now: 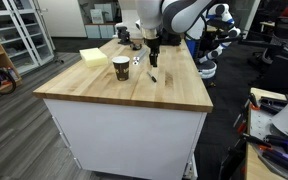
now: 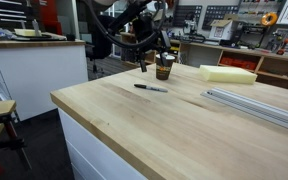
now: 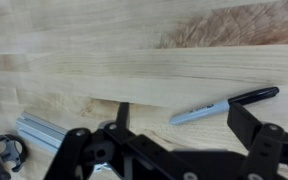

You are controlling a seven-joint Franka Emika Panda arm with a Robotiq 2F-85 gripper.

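A black-and-grey marker (image 3: 224,105) lies flat on the wooden worktop, to the right of centre in the wrist view. In exterior view 2 the marker (image 2: 151,88) rests left of the middle of the worktop, and in exterior view 1 the marker (image 1: 153,75) shows as a small sliver. My gripper is open above the wood, its two black fingers (image 3: 122,115) wide apart with nothing held. The marker's grey end falls between them in that view, below the gripper. From the side, my gripper (image 2: 144,60) hangs over the marker, apart from it.
A dark cup (image 1: 121,68) stands near the gripper. A pale yellow block (image 1: 93,57) sits at the worktop's far left. Long grey metal rails (image 2: 252,108) lie on the wood. The worktop's near right part (image 1: 189,92) is clear.
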